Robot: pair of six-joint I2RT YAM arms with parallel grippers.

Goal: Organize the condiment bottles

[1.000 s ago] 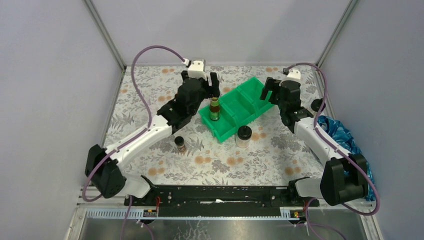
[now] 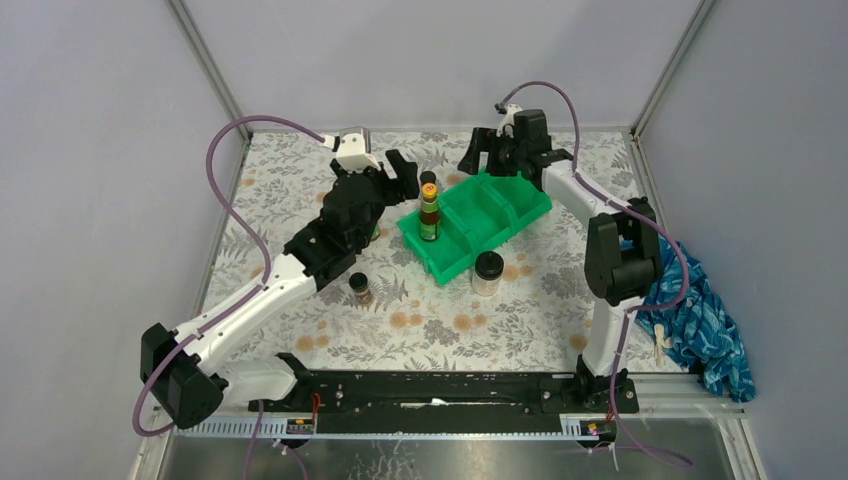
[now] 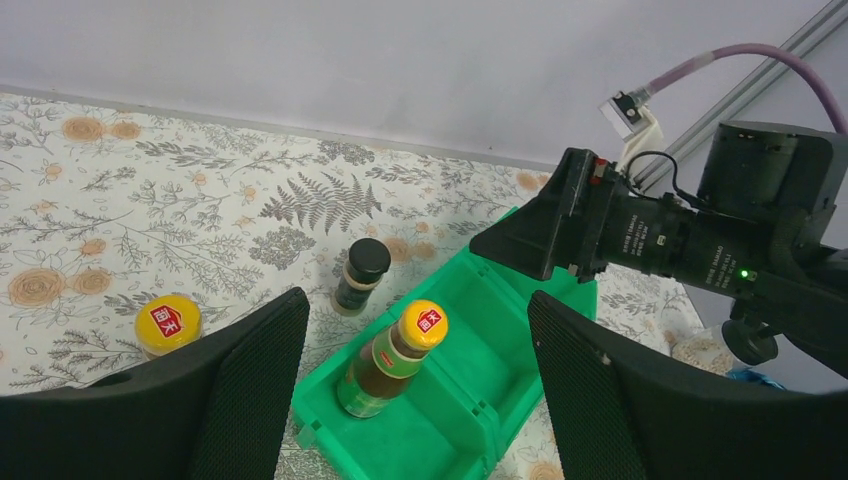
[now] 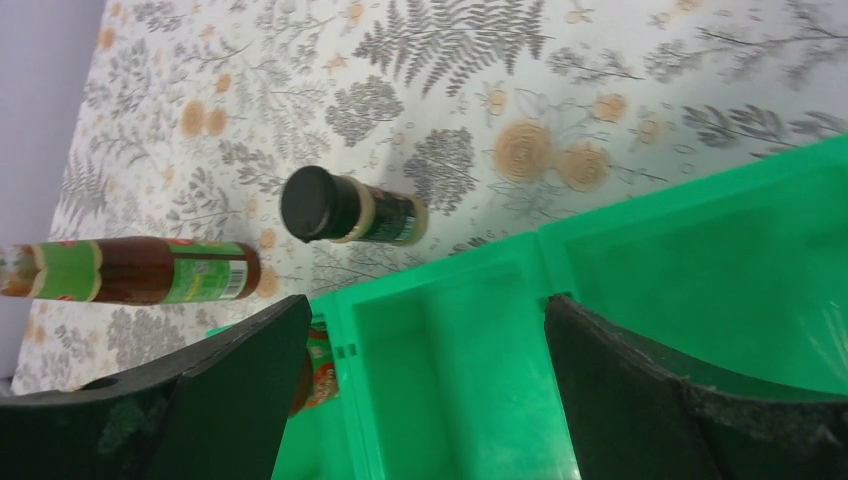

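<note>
The green divided tray (image 2: 540,205) lies at the table's middle. A yellow-capped bottle (image 2: 429,220) stands upright in its left compartment. Just behind the tray, a small black-capped bottle (image 3: 355,285) stands on the table. Another yellow-capped bottle (image 3: 168,325) is outside the tray, mostly hidden by the left arm from above. A black-lidded jar (image 2: 488,272) stands before the tray, and a small dark-capped shaker (image 2: 360,285) at front left. My left gripper (image 2: 402,175) hovers left of the tray, open and empty. Over the tray's back edge, my right gripper (image 2: 475,155) is open, nothing between its fingers.
A crumpled blue cloth (image 2: 705,325) lies at the right edge. Another black-lidded jar (image 3: 748,343) stands on the right side, mostly hidden from above by the right arm. The table with a black-lidded jar on it lies under the tray.
My right gripper has moved left and slightly back, over the tray's far side. My left gripper shifted left, uncovering the bottle in the tray.
</note>
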